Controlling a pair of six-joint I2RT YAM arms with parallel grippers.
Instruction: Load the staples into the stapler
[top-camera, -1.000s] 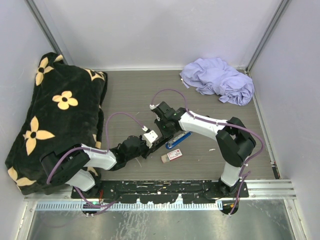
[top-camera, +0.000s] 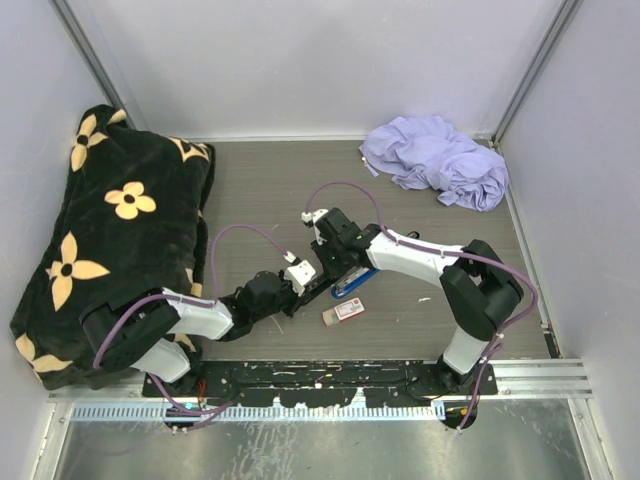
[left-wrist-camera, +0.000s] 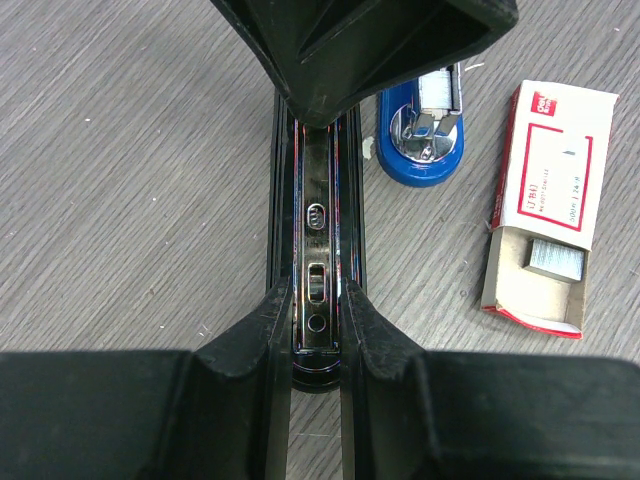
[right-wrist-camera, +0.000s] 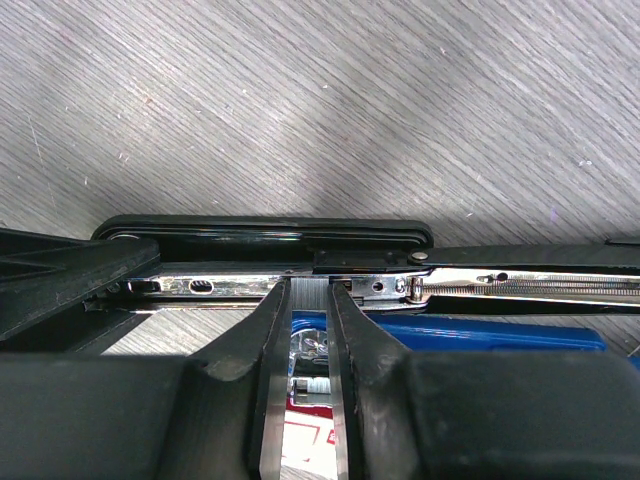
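Note:
The black stapler (left-wrist-camera: 316, 240) lies opened out on the table, its metal channel (right-wrist-camera: 220, 285) uncovered. My left gripper is shut on its end. My right gripper is shut on a small silver strip of staples, held at the channel beside the hinge; whether the strip sits inside cannot be told. The staple box (left-wrist-camera: 555, 170) lies to the right in the left wrist view, its tray out with more staples (left-wrist-camera: 555, 259) in it.
A blue stapler (left-wrist-camera: 420, 158) lies between the black stapler and the box. A lavender cloth (top-camera: 440, 160) is at the back right, and a dark flowered cushion (top-camera: 110, 270) fills the left. The back middle of the table is clear.
My right arm has shifted slightly to the right and toward the front in the top view. My left arm has not visibly moved.

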